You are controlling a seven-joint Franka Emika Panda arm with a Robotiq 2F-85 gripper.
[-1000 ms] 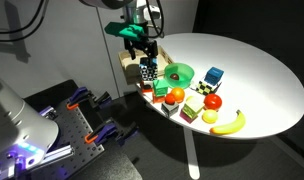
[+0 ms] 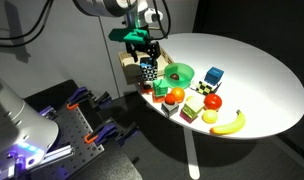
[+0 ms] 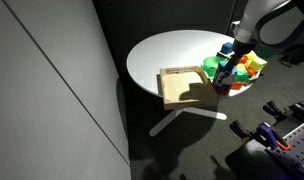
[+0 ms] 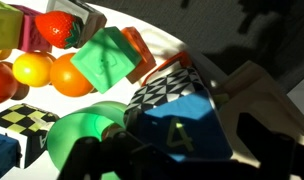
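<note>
A block with a blue top and black-and-white checkered side [image 4: 177, 110] stands near the table's edge, beside the tan box. Above it, my gripper is open, pointing down. In the wrist view its dark fingers lie to either side of the blue top, the left one [image 4: 92, 150] toward the green bowl and the right one [image 4: 260, 140] toward the box. Exterior view 1 shows the gripper [image 2: 144, 52] just over the block [image 2: 149, 72]. Whether the fingers touch the block cannot be told.
The open tan box [image 3: 187, 88] looks empty. A green bowl [image 2: 179, 74] sits close to the checkered block. Fruit and blocks crowd the near edge, with a banana [image 2: 229, 124] farther right. Most of the white table [image 2: 257, 65] is bare.
My gripper has come slightly down and to the right in exterior view 1, closer over the blue-topped block. The objects on the table stay where they were.
</note>
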